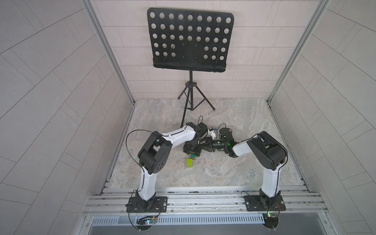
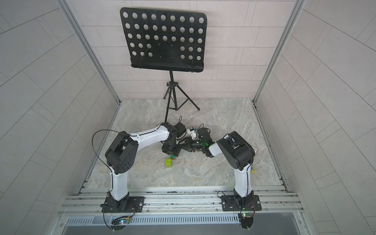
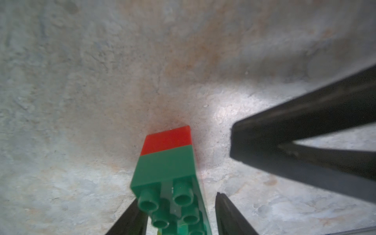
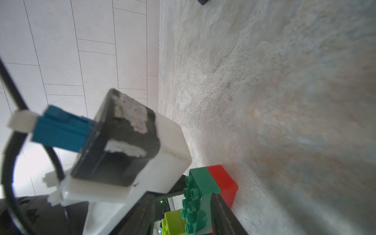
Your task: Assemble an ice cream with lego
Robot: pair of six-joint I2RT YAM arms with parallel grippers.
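A green brick (image 3: 164,164) (image 4: 205,182) is joined to a red brick (image 3: 166,139) (image 4: 223,184) near the table's middle. My left gripper (image 1: 192,152) is open above the bricks, its fingertips either side of the green studs. My right gripper (image 1: 207,144) is beside them from the right; its fingertips show low in its wrist view, with green behind, and whether they grip anything is unclear. A lime-green brick (image 1: 189,163) (image 2: 168,163) lies just toward the front.
A black music stand (image 1: 190,39) stands at the back, its legs near the arms. The table (image 1: 148,176) is clear at front left and front middle. Small items, partly hidden by the right arm, lie at the right edge (image 2: 252,168).
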